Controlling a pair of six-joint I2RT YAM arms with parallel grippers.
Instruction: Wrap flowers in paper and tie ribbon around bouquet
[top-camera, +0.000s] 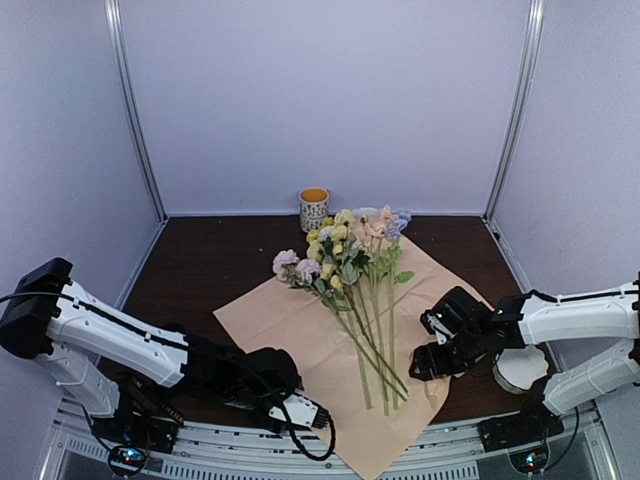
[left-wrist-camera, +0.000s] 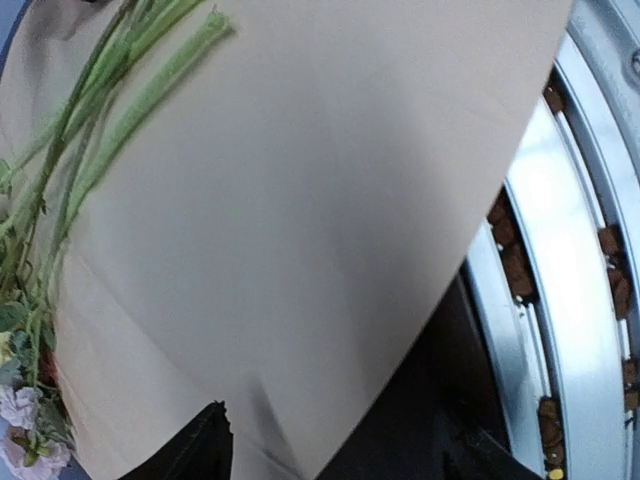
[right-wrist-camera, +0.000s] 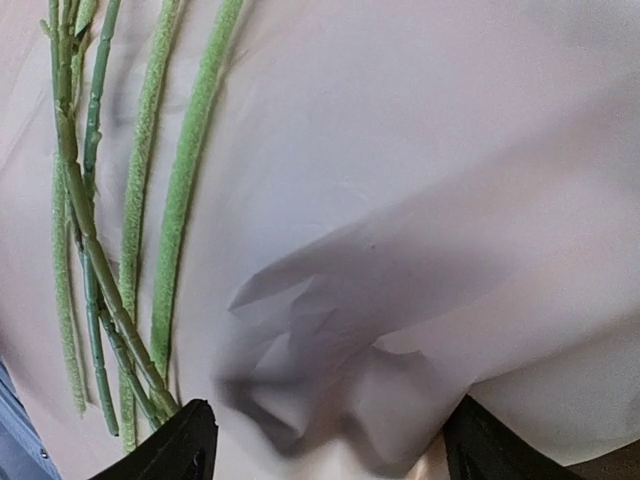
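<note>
The bouquet of fake flowers (top-camera: 345, 245) lies on a sheet of brown wrapping paper (top-camera: 310, 340), blooms away from me and green stems (top-camera: 380, 350) toward the front. In the top view my left gripper (top-camera: 328, 420) is over the paper's front left edge, left of the stem ends. Its fingers stand open in the left wrist view, one finger (left-wrist-camera: 205, 445) over the paper. My right gripper (top-camera: 418, 368) is low at the paper's right side, beside the stems. In the right wrist view the paper is creased up between its open fingers.
A patterned mug (top-camera: 313, 210) stands behind the blooms. A white round roll or container (top-camera: 521, 368) sits by the right arm. The metal rail (top-camera: 230, 450) runs along the front edge. Dark table is bare at the back left.
</note>
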